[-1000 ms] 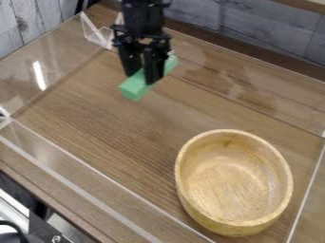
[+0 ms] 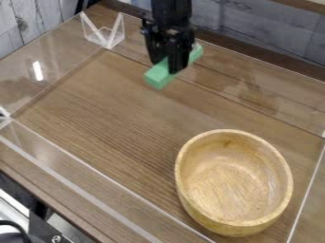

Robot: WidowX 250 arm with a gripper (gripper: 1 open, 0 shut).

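Observation:
My gripper (image 2: 166, 54) is at the top centre, dark, shut on a green object (image 2: 160, 74), which looks elongated and is held tilted above the wooden table (image 2: 102, 128). The gripper's fingertips are dark and blurred against it. A yellow oval tub (image 2: 235, 180) stands at the lower right, apart from the gripper.
A white wire-like item (image 2: 105, 33) sits at the back left near the table's edge. The middle and left of the table are otherwise clear. The table's edge runs along the lower left.
Over the last second my gripper has moved right and toward the back with the green object in it. The tub has stayed in place.

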